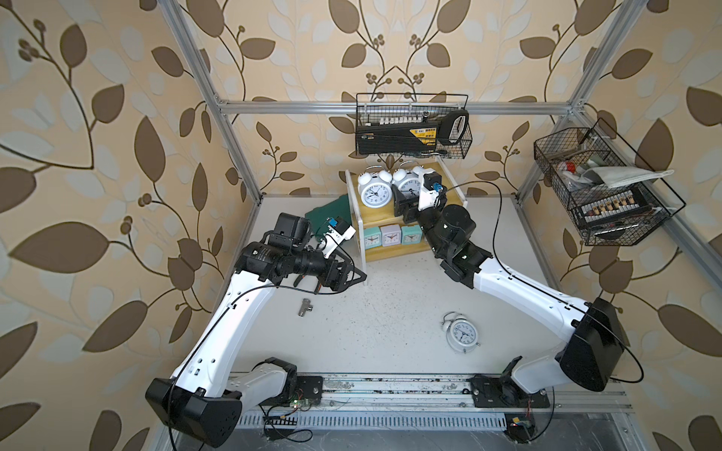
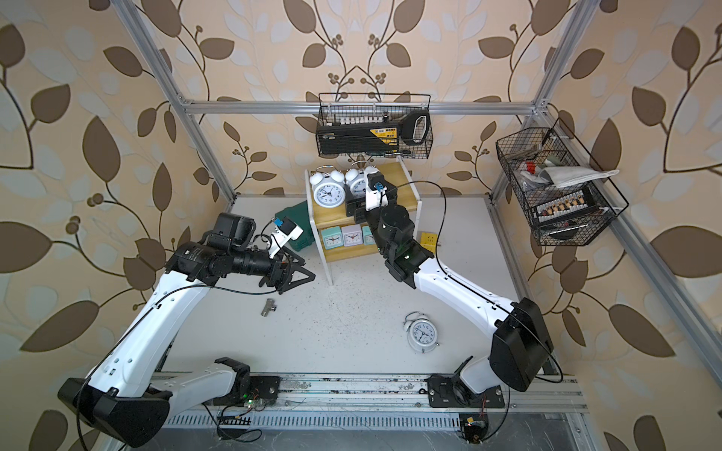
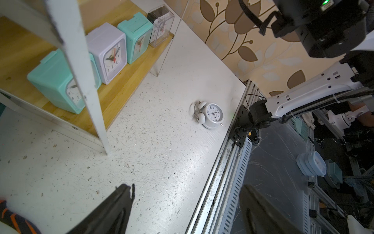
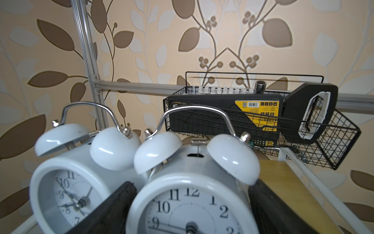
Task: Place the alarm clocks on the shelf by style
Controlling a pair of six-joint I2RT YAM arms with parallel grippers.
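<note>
Two white twin-bell clocks (image 1: 374, 194) (image 4: 78, 195) stand on the top shelf (image 4: 284, 183). My right gripper is open, its fingers either side of the right-hand clock (image 4: 190, 210). The lower shelf (image 3: 124, 85) holds mint and lilac square clocks (image 3: 109, 54) and a clear one (image 3: 159, 27). A third white twin-bell clock (image 3: 210, 115) lies on the table at the front right. My left gripper hangs left of the shelf, open, with nothing between its fingers.
Wire baskets (image 1: 410, 127) (image 1: 609, 188) hang at the back and right. A green cloth (image 2: 297, 225) and a metal fitting (image 2: 268, 306) lie on the table at left. The middle front of the table (image 1: 376, 315) is clear.
</note>
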